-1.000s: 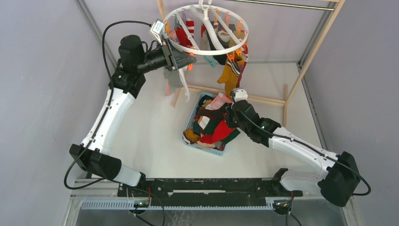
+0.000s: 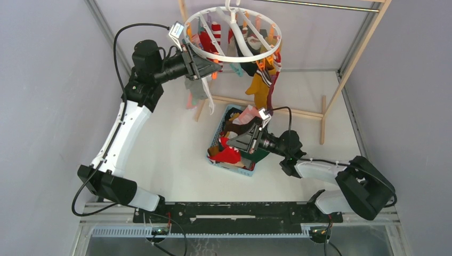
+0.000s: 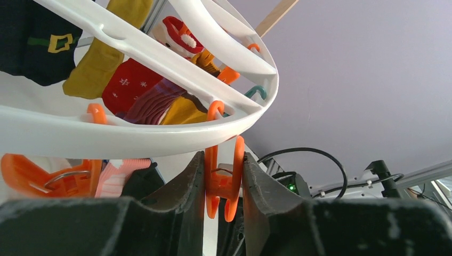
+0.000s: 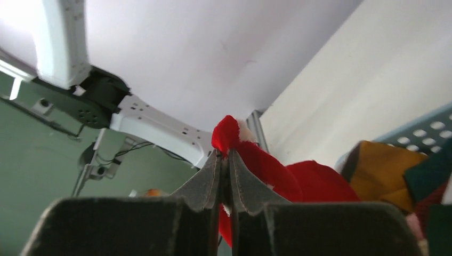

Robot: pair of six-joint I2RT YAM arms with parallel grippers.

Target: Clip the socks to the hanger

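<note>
The white round hanger hangs at the top, with several socks clipped around its ring. On its near left side, my left gripper is shut on an orange clip; the left wrist view shows the clip's arms squeezed between the fingers and no sock in its lower tips. Over the basket, my right gripper is shut on a red sock with some white on it. That sock dangles across the basket in the top view, and part of it is hidden behind the fingers.
Below the hanger stands a blue basket heaped with loose socks. A wooden stand rises at the right. Another orange clip hangs close to the left gripper. Bare white floor lies left of the basket.
My right gripper has turned and moved over the basket, its fingers now pointing left. The red sock has shifted left with it. The left arm and hanger stay about where they were.
</note>
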